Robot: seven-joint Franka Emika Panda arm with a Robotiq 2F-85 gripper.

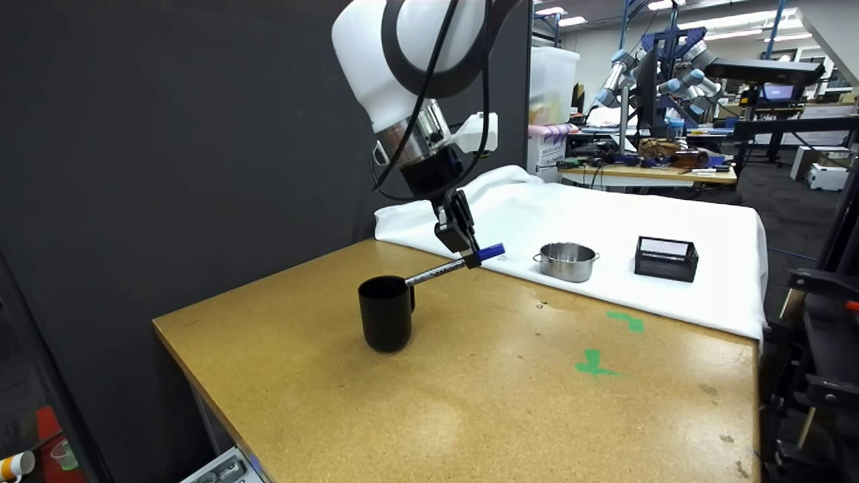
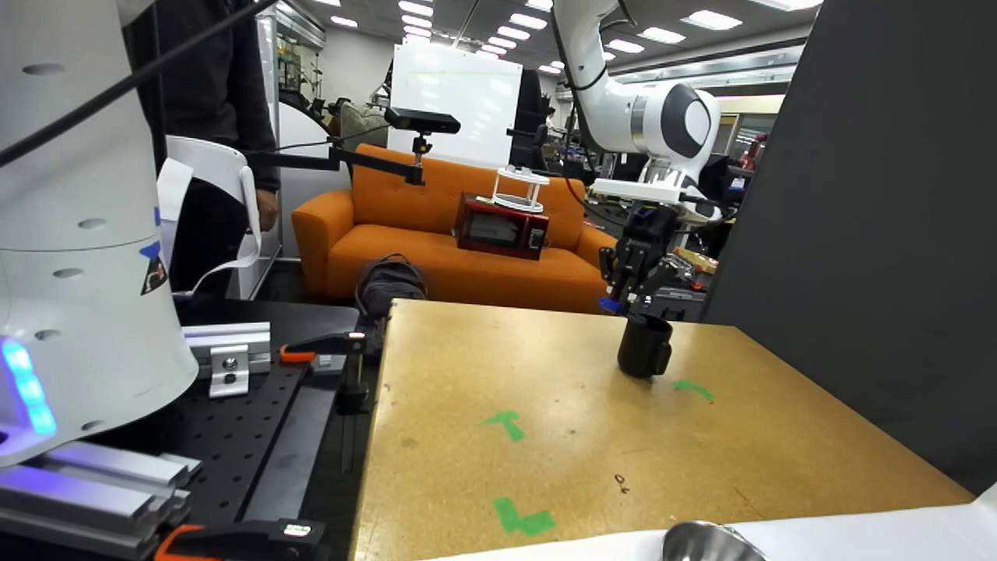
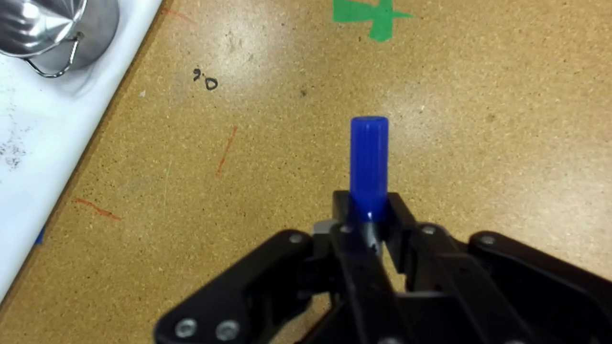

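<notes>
A marker with a blue cap (image 3: 368, 163) and a silver printed barrel (image 1: 437, 272) is pinched between my gripper's fingers (image 3: 341, 206). My gripper (image 1: 470, 257) is shut on it close to the capped end. The marker slants down to the left in exterior view 1, its far tip by the rim of a black mug (image 1: 386, 318); whether the tip is inside the mug or behind its rim I cannot tell. Upright on the wooden table, the mug also shows in exterior view 2 (image 2: 645, 346), below the gripper (image 2: 628, 298). The wrist view does not include the mug.
On the white cloth (image 1: 628, 213) stand a steel pot (image 1: 567, 262) and a black mesh box (image 1: 666, 258). Green tape marks (image 1: 594, 363) lie flat on the table (image 1: 483, 402). A dark panel (image 1: 193, 145) rises along one side. The table's front is clear.
</notes>
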